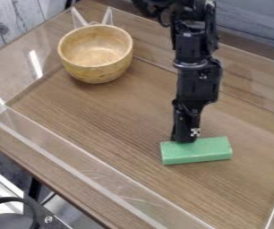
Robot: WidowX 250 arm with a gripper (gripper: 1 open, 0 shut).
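Note:
A green rectangular block (197,151) lies on the wooden table (104,143), right of centre toward the front. My black gripper (185,134) comes down from the top and stands just at the block's back edge, its tip low near the block. It looks shut, with nothing visible between its fingers; whether it touches the block is hard to tell.
A tan bowl (95,55) sits at the back left, with a white object behind it. The table's front left and centre are clear. A dark looped cable or part shows at the lower left corner.

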